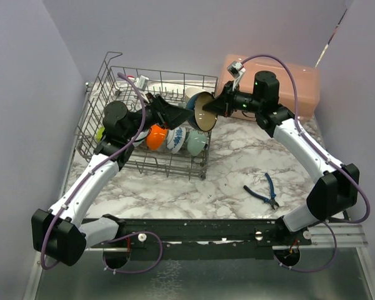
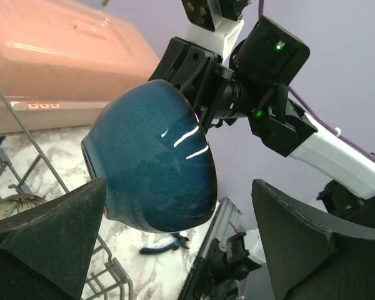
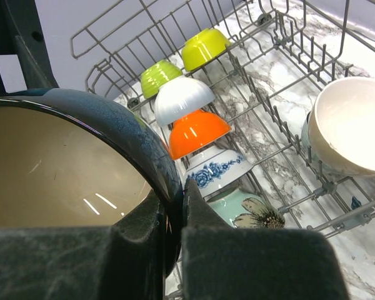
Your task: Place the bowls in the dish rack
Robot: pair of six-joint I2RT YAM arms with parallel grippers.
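A blue bowl (image 1: 201,112) with a tan inside (image 3: 56,162) hangs on its side above the rack's right end, my right gripper shut on its rim. My left gripper is open, its fingers at either side of the blue bowl (image 2: 147,150) in the left wrist view, close to it; whether they touch it cannot be told. In the wire rack (image 1: 150,164) stand green (image 3: 159,78), yellow (image 3: 203,47), white (image 3: 181,97), orange (image 3: 197,131), flower-patterned (image 3: 215,169) and celadon (image 3: 237,203) bowls, plus a cream bowl (image 3: 353,125) toward the back.
A pink plastic box (image 1: 294,84) lies behind my right arm at the back right. Blue pliers (image 1: 262,197) rest on the marble counter, whose area right of the rack is otherwise clear. Grey walls close in both sides.
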